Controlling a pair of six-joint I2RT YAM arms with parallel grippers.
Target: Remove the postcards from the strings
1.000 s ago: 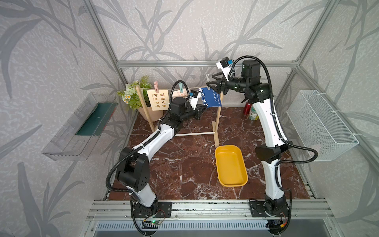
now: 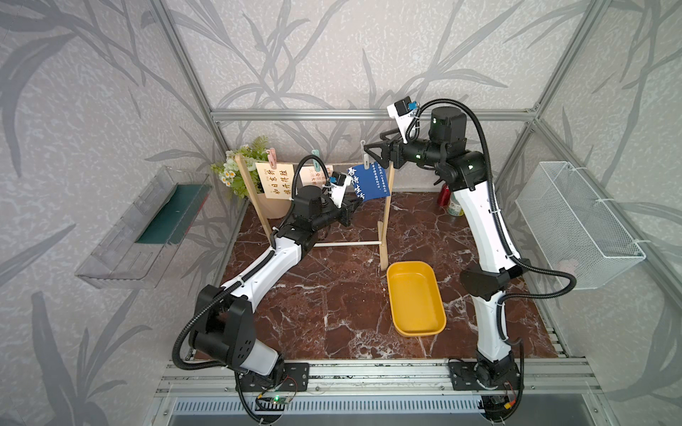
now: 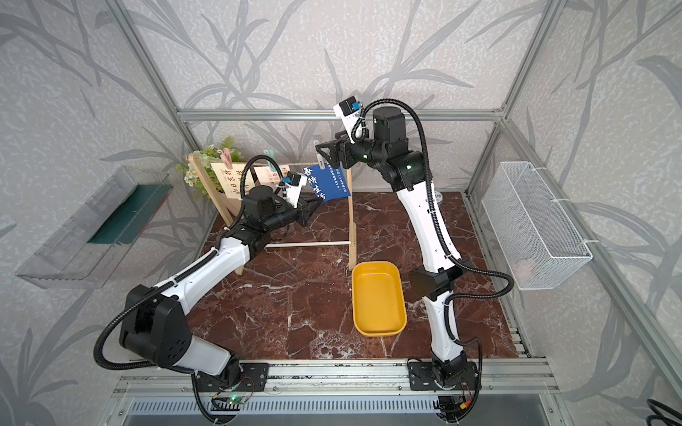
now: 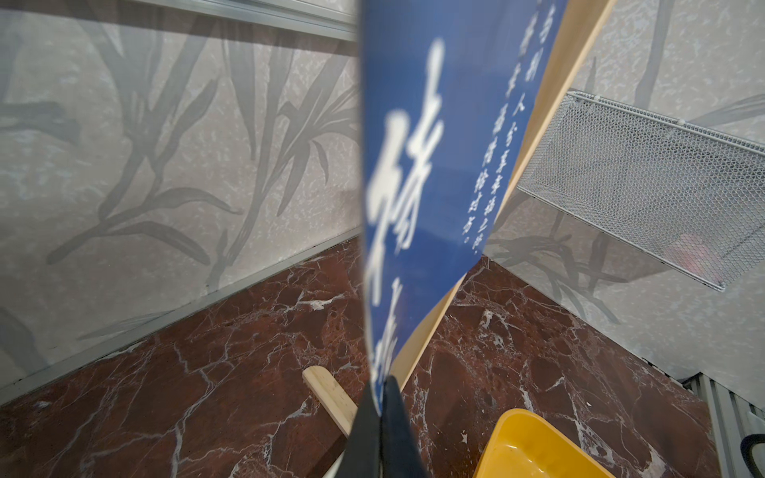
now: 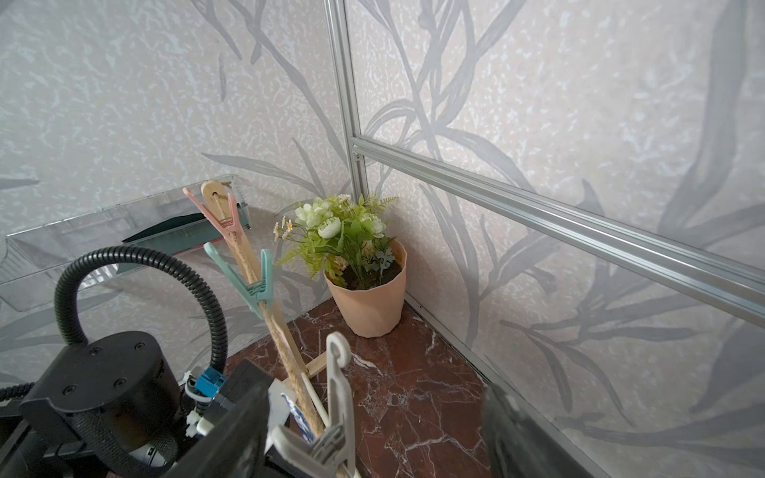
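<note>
A blue postcard [image 2: 369,181] hangs at the right end of the wooden rack [image 2: 385,245]. My left gripper is shut on its lower edge. Beside its top, my right gripper has its fingers apart around a grey clothespin [image 5: 341,406]; it does not appear gripped. In the top left view, two cream postcards [image 2: 277,181] hang farther left under pink and mint clothespins [image 2: 272,157], partly hidden by the left arm.
A yellow tray [image 2: 415,298] sits at front right. A potted plant [image 5: 362,306] stands behind the rack. Clear and white wire baskets [image 2: 575,223] hang on the side walls.
My left gripper has moved toward the front left, and the rack and postcards have shifted left with it. My right gripper has moved slightly left and upward by the grey clothespin.
</note>
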